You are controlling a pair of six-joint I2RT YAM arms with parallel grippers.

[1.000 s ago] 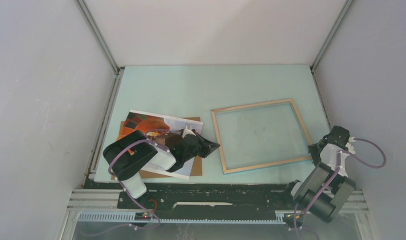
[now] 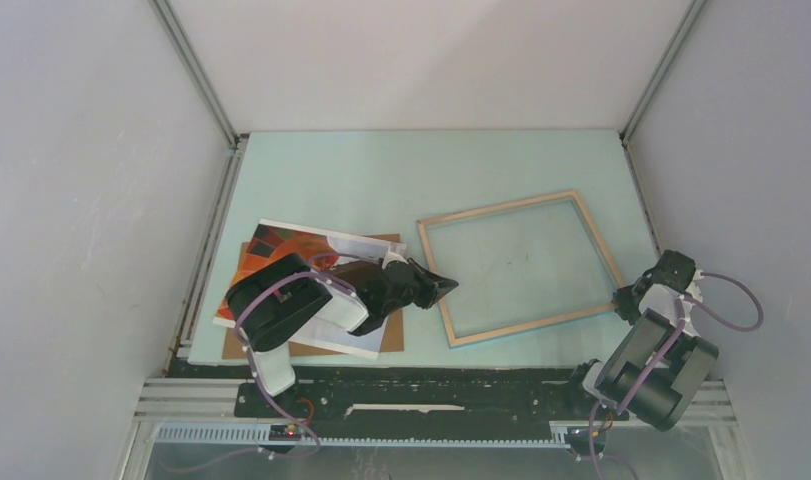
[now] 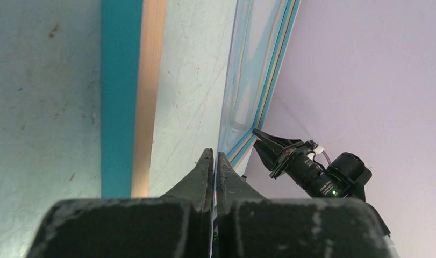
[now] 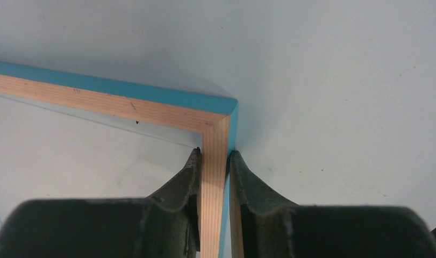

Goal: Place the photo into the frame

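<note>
The frame [image 2: 521, 329], pale wood with teal outer sides, lies slightly turned on the right half of the table. No photo is inside it. A clear sheet [image 3: 250, 64] shows over its inside; its near edge runs into my left gripper, which is shut on that edge just inside the frame's left bar [image 3: 148, 97]. At the front right corner, my right gripper is shut on the frame's front bar [image 4: 214, 142], one finger inside and one outside. The colourful photo [image 2: 281, 242] lies at left, partly covered by my left arm.
A brown backing board [image 2: 392, 335] lies under the photo. Free table stretches along the back [image 2: 431, 165]. The right wall [image 2: 746, 200] is close beside my right arm.
My left gripper has moved right, from outside the frame's left bar to inside it. The frame has shifted slightly left and back, and my right gripper a little left with it.
</note>
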